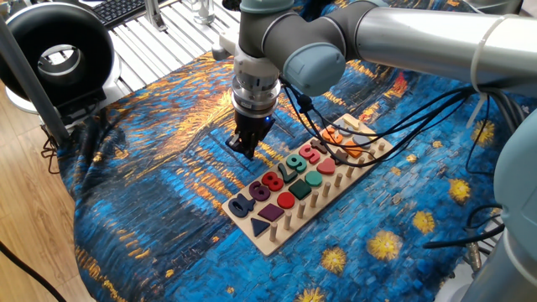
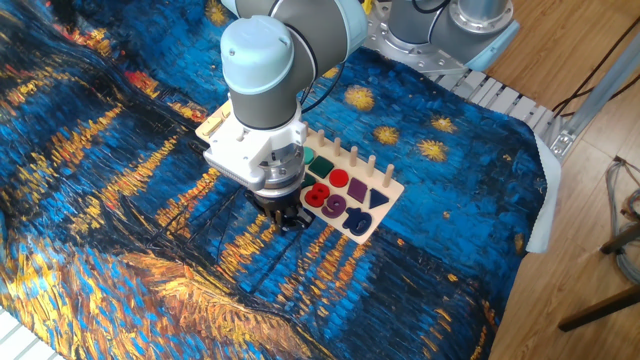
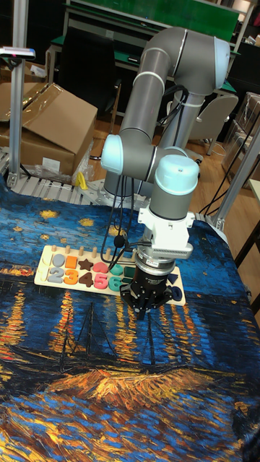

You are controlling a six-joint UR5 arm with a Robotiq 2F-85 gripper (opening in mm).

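A wooden puzzle board lies on the patterned cloth with coloured number pieces in one row, shape pieces beside them and a row of upright pegs. In exterior view 1, the dark blue 10, the purple 9 and the red 8 sit at the near end, by a blue triangle and a red circle. My black gripper points down beside the number side of the board. Exterior view 3 shows the gripper in front of some pieces, hiding them. Whether its fingers are apart is unclear.
Cloth is bare around the board. Black cables hang from the arm across the board's far end in exterior view 1. Cardboard boxes stand behind the table, and a black ring-shaped object is at the left.
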